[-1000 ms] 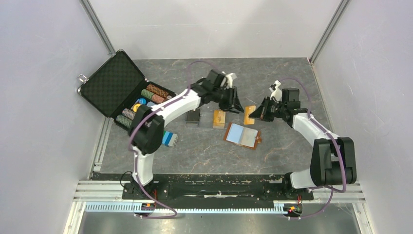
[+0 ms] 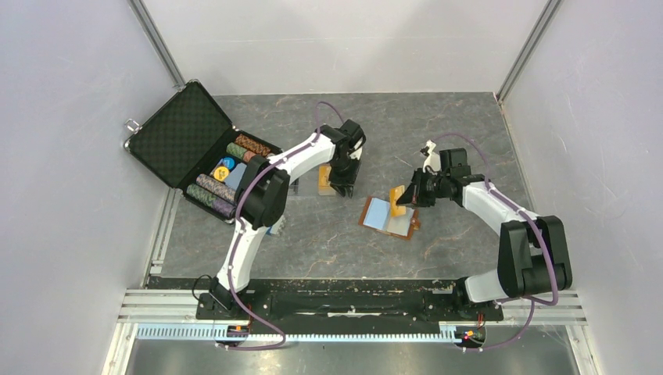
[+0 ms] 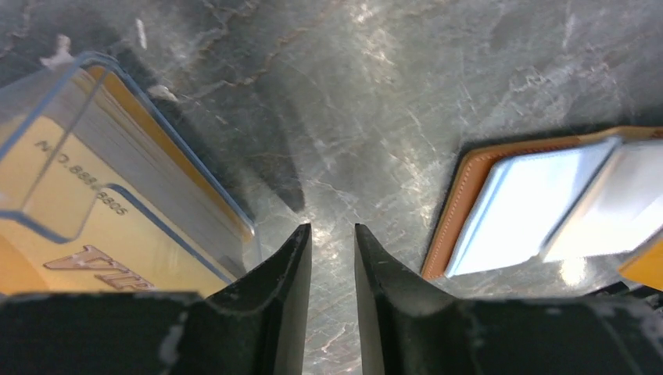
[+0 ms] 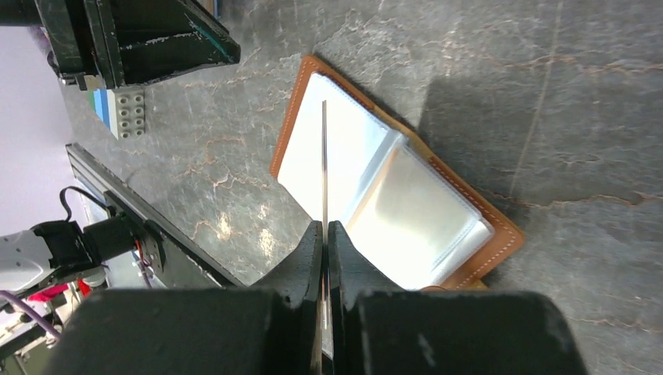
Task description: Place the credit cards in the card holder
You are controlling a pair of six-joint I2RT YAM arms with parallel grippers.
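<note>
The brown card holder [image 2: 387, 218] lies unfolded on the table, clear pockets facing up, and fills the middle of the right wrist view. Over it my right gripper is shut on a gold card [image 2: 397, 200], which appears edge-on as a thin line in the right wrist view. My left gripper stands open with a small gap between its fingers and nothing in it. It is low beside a clear box of gold cards [image 3: 86, 191], to the box's right. The holder's stitched edge [image 3: 451, 226] shows on its other side.
An open case of poker chips [image 2: 234, 176] stands at the far left. A blue-and-white studded block [image 4: 125, 112] is partly behind the left arm. A dark box [image 2: 294, 188] is mostly hidden by that arm. Table right of the holder is clear.
The left gripper is lower and farther left; both boxes now sit farther left. The right gripper brought the gold card down and toward the holder. The holder has stayed put.
</note>
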